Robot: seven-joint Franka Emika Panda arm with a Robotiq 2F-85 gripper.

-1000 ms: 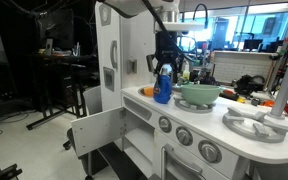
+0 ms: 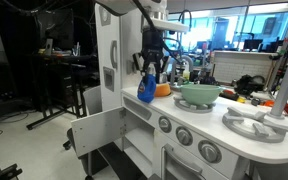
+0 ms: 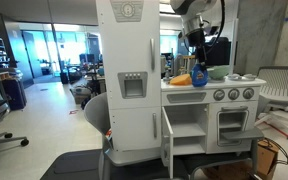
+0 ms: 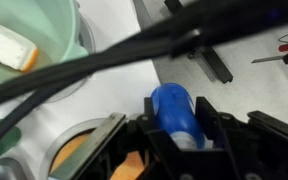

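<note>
My gripper (image 2: 152, 66) is shut on a blue bottle (image 2: 146, 89), its fingers around the upper part. The bottle hangs slightly tilted near the left front end of the white counter. In exterior view 2 the blue bottle (image 3: 198, 75) shows under the gripper (image 3: 198, 54), close to the fridge side. The wrist view looks down on the bottle's blue top (image 4: 174, 105) between the dark fingers, with the counter edge and floor beside it.
An orange bowl (image 2: 163, 90) and a green bowl (image 2: 197, 95) stand on the counter, the latter holding a white and orange item (image 4: 9, 45). A cabinet door (image 2: 99, 131) hangs open below. A tall white toy fridge (image 3: 134, 90) borders the counter's left end.
The gripper has carried the blue bottle to the left in exterior view 1, away from the green bowl, and the bottle now leans. More of the orange bowl shows. Counter items look unmoved.
</note>
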